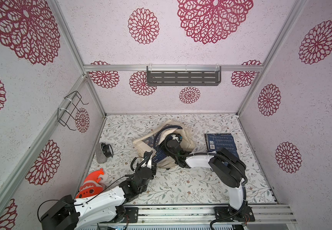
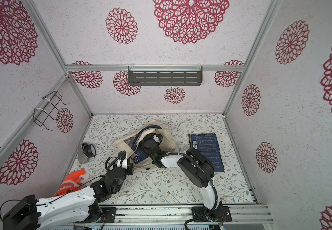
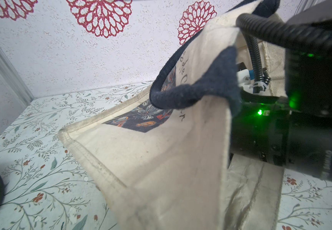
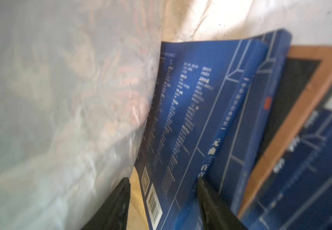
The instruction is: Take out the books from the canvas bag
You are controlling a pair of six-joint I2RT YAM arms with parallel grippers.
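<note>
The cream canvas bag [image 1: 189,141] with navy handles lies in mid-table. Inside it, in the right wrist view, several books lean together, the closest a blue book [image 4: 196,95] with a barcode, beside another blue book [image 4: 263,103] and an orange-edged book [image 4: 294,115]. My right gripper is open in the bag, its fingertips in front of the first book's lower part. At the bag's front left edge my left gripper [image 1: 149,155] is shut; its fingertips are out of the left wrist view, and whether cloth is between them is hidden.
Blue books [image 2: 206,147] lie flat at the right of the table. A grey clock with a round, black-rimmed face [image 1: 103,151] and an orange toy [image 1: 92,184] stand at the left. The table in front of the bag is clear.
</note>
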